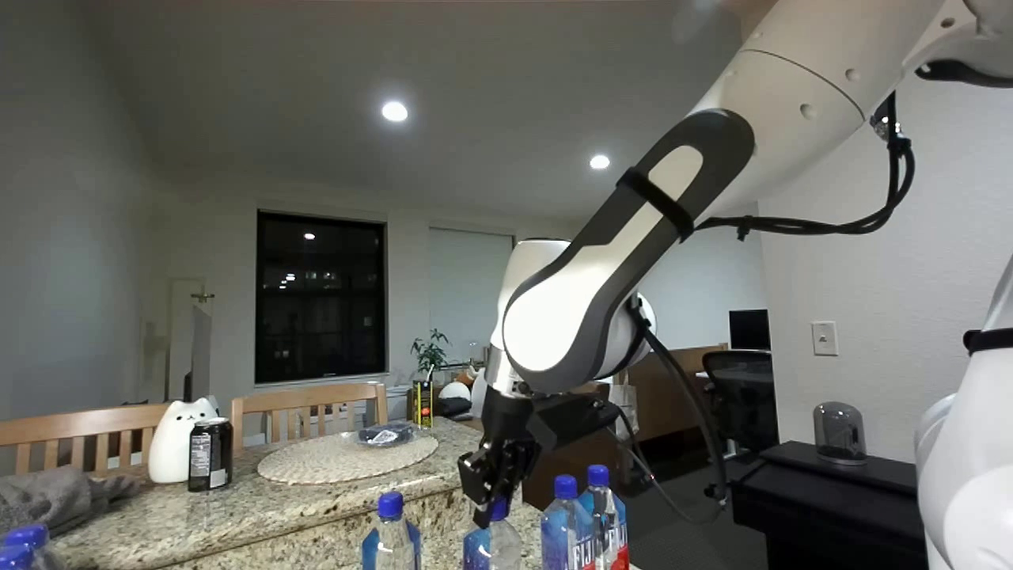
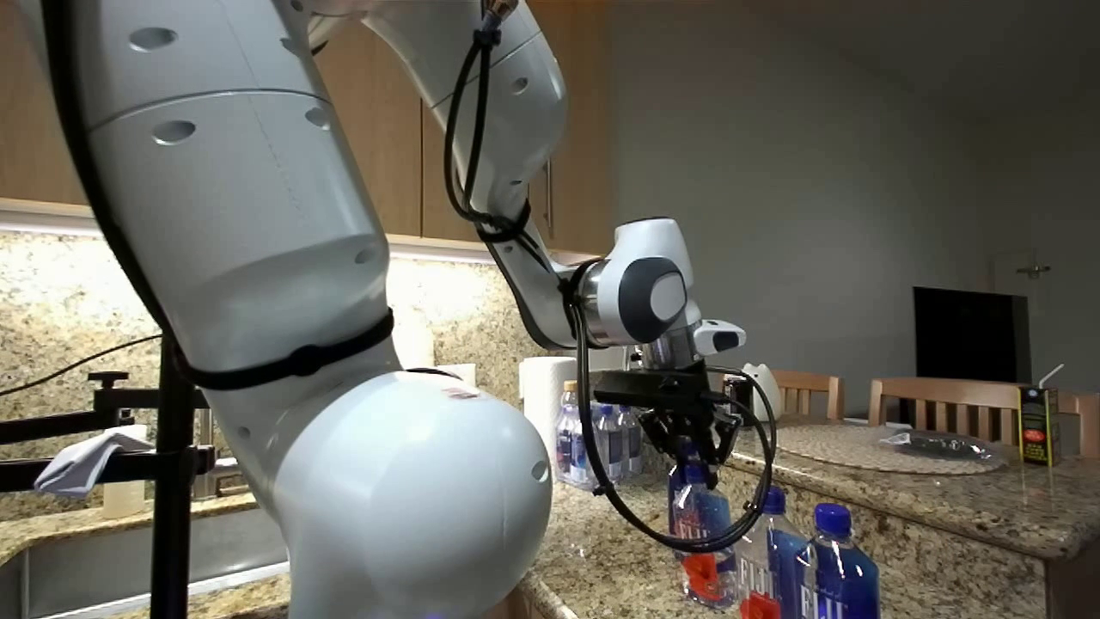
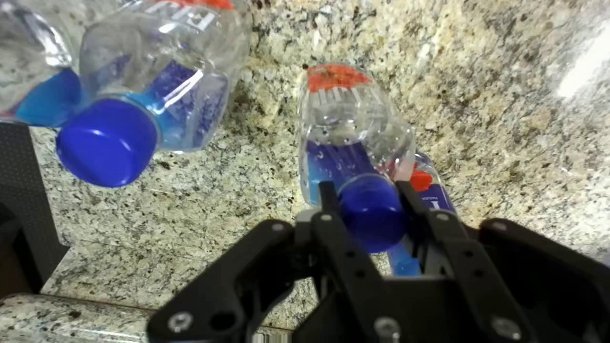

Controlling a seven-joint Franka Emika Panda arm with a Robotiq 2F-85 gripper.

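My gripper is shut on the blue cap of a clear water bottle; the cap sits between the two fingers. In exterior view 1 this held bottle stands low among the others, its lower part cut off by the frame. From exterior view 2, the gripper is above the bottle, which looks upright; whether its base touches the counter cannot be told. Two more bottles, one with a blue cap, lie to the left in the wrist view. Part of another bottle shows behind the right finger.
Two bottles stand right of the held one and one bottle left of it. A raised granite ledge carries a round mat and a black can. More bottles stand by the backsplash.
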